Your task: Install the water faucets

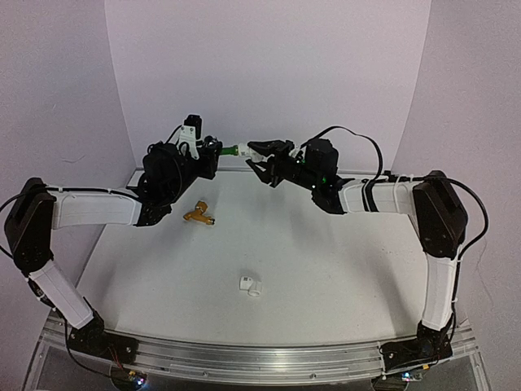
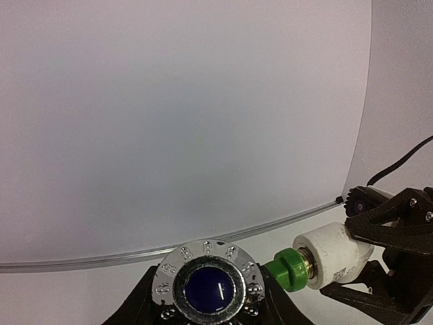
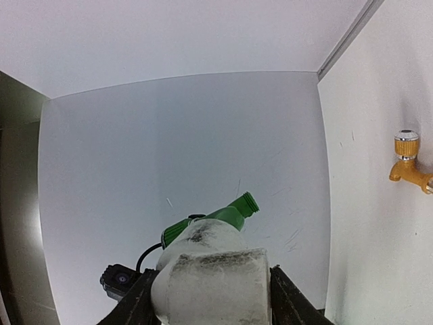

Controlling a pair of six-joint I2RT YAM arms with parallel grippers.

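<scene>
High above the table, my left gripper (image 1: pixel 210 155) is shut on a green faucet (image 2: pixel 289 269). The faucet's round top, a clear ring around a blue cap (image 2: pixel 210 290), faces the left wrist camera. Its green end meets the brass insert of a white pipe fitting (image 2: pixel 335 256); whether threads are engaged cannot be made out. Around that fitting, my right gripper (image 1: pixel 254 156) is shut. In the right wrist view the fitting (image 3: pixel 216 288) fills the fingers and partly covers the green faucet (image 3: pixel 237 210) behind it. A yellow faucet (image 1: pixel 199 213) lies on the table, left of centre.
A second white fitting (image 1: pixel 250 285) lies near the table's front middle. The table (image 1: pixel 326 277) is otherwise clear, with light walls at the back and sides. Black cables (image 1: pixel 480 220) loop along the right arm.
</scene>
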